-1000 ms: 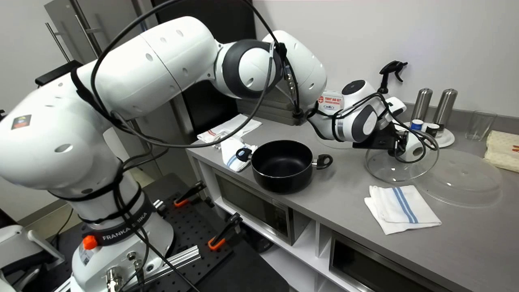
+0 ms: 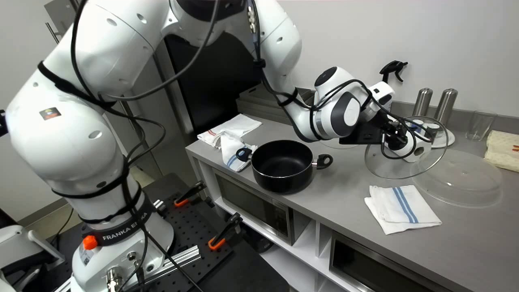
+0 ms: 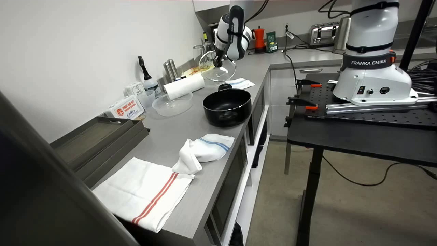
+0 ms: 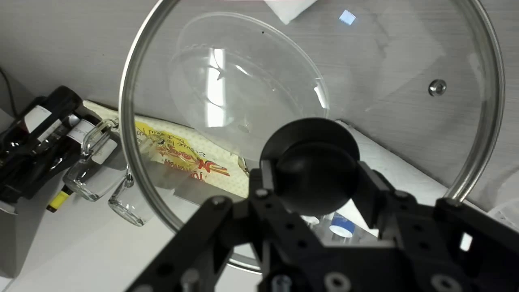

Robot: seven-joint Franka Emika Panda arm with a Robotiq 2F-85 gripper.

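Note:
In the wrist view, my gripper is shut on the black knob (image 4: pixel 311 175) of a clear glass lid. The lid's metal rim (image 4: pixel 494 73) spans most of that view, with the counter showing through the glass. Seen from exterior view 1, the glass lid (image 2: pixel 389 165) hangs tilted at the right of the arm, left of a clear plastic cover (image 2: pixel 467 180) and in front of a paper towel roll (image 2: pixel 419 151). A black pot (image 2: pixel 282 168) with two side handles stands uncovered on the counter, left of the lid. It also appears in exterior view 2, where the pot (image 3: pixel 227 106) looks empty.
A folded blue-striped towel (image 2: pixel 404 209) lies in front of the lid. More cloths (image 2: pixel 233 129) are at the counter's left end. Two metal mills (image 2: pixel 445 104) and a drinking glass (image 2: pixel 480 125) stand along the wall. Bare counter (image 2: pixel 345 170) separates pot and towel.
The lid has risen and tilted more steeply, still held by its knob. My arm's forearm has swung up and left, and its wrist has shifted slightly up and left.

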